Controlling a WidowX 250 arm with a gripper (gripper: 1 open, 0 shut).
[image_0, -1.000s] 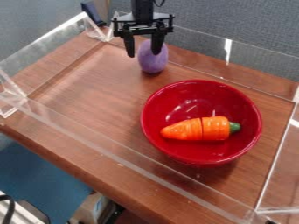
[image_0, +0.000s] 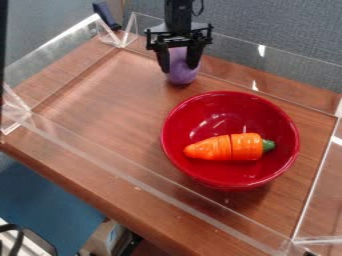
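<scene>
My black gripper (image_0: 179, 48) is at the top centre of the camera view, its fingers down around the upper part of a purple egg-shaped object (image_0: 181, 70) on the wooden table. Whether the fingers have closed on it I cannot tell. A red bowl (image_0: 187, 120) sits at the right, holding a sliced toy carrot (image_0: 214, 149) with a green tip.
Clear low walls border the wooden table (image_0: 94, 110) on its sides. The left and middle of the tabletop are clear. Blue floor shows at the lower left.
My gripper has moved right and a little down, from above and left of the purple object to over it, now covering part of its top.
</scene>
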